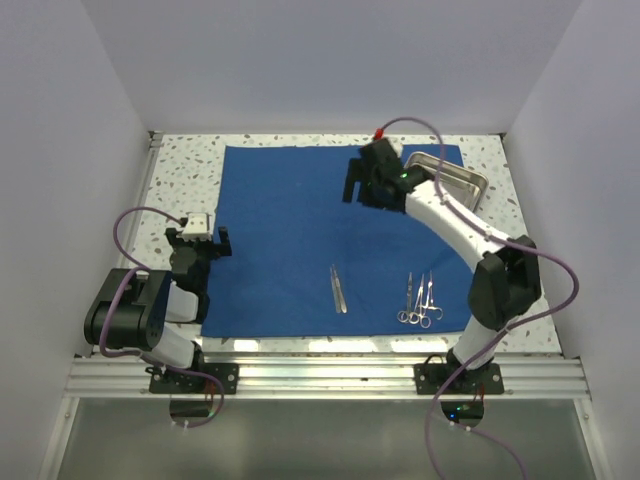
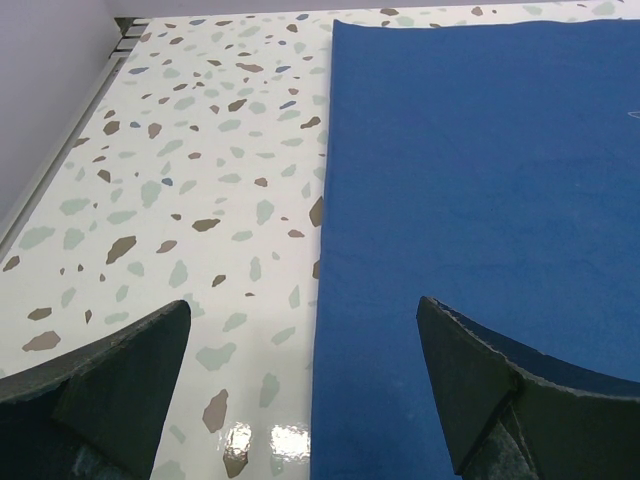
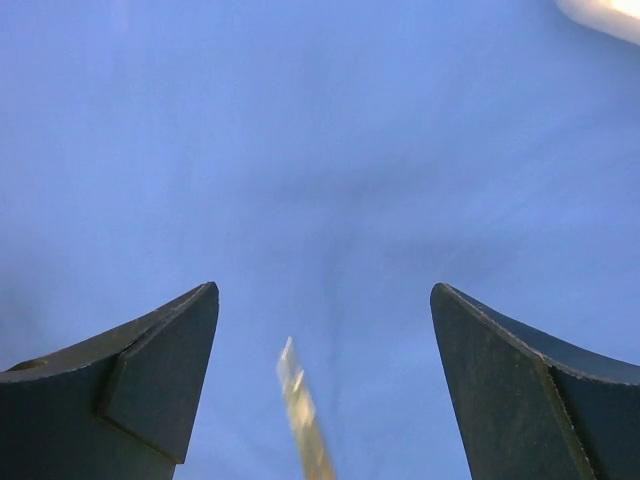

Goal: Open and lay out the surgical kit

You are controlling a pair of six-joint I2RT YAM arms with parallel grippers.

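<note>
A blue cloth [image 1: 280, 220] is spread on the table. Two slim instruments [image 1: 338, 290] lie side by side near its front middle; several scissor-like instruments [image 1: 420, 305] lie in a row at front right. A metal tray [image 1: 458, 180] sits at back right, partly behind my right arm. My right gripper [image 1: 362, 183], blurred, is open over the back of the cloth; in the right wrist view a blurred instrument [image 3: 305, 420] shows low between its fingers, not held. My left gripper [image 1: 198, 240] stands open at the cloth's left edge, holding nothing.
The speckled tabletop [image 2: 200, 150] shows bare along the left of the cloth. The cloth's back left and middle are clear. Walls border the table at left, right and back.
</note>
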